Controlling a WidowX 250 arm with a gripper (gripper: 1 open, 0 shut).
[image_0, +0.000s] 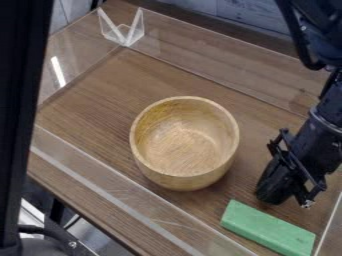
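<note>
My black gripper (278, 182) hangs low at the right of the camera view, just right of a wooden bowl (185, 143) and above a green block (267, 228) lying near the front right. The gripper looks shut, with nothing visible between its fingers, though its dark tips are hard to make out. The green block is fully clear of it.
A clear plastic piece (122, 28) stands at the back left. The wooden surface (100, 110) left of the bowl and behind it is open. Dark equipment runs along the left edge.
</note>
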